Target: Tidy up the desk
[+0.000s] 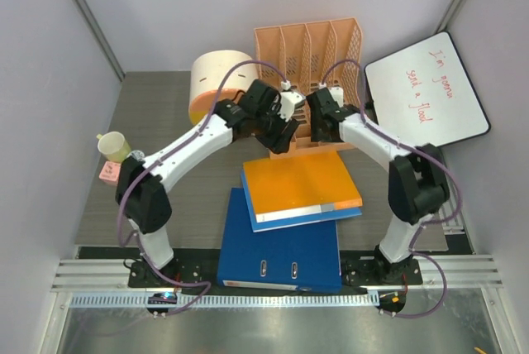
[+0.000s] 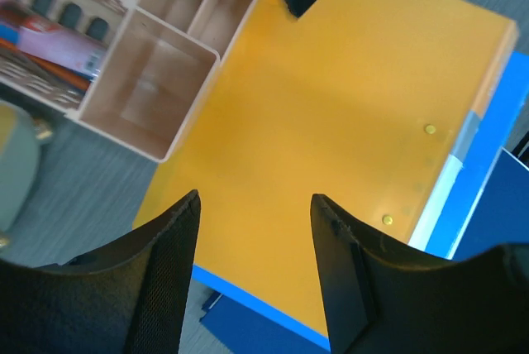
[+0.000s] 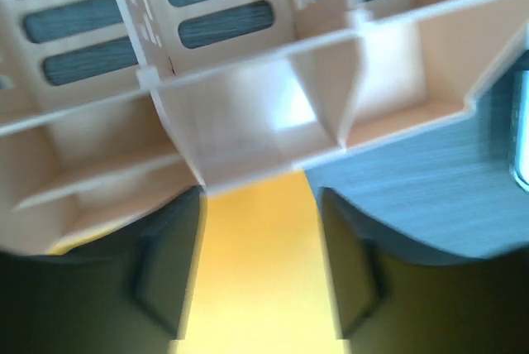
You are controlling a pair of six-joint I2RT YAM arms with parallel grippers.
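A peach-coloured desk organizer (image 1: 312, 145) with upright slots stands at the back centre. My left gripper is partly open, with nothing between its fingers. From above, this gripper (image 1: 282, 137) hangs at the organizer's front left corner. The right gripper, blurred, also has its fingers apart and empty, close to the organizer's front compartments (image 3: 248, 122). An orange-yellow binder (image 1: 299, 182) lies on blue ones just in front of the organizer. Beneath it is a large blue binder (image 1: 281, 242) near the front edge.
To the left of the organizer lies a large white-and-orange cylinder (image 1: 216, 77). A mug (image 1: 113, 147) and a pink block (image 1: 108, 173) stand at the far left. A whiteboard (image 1: 427, 89) leans at the right. Bare desk (image 1: 194, 205) shows at centre left.
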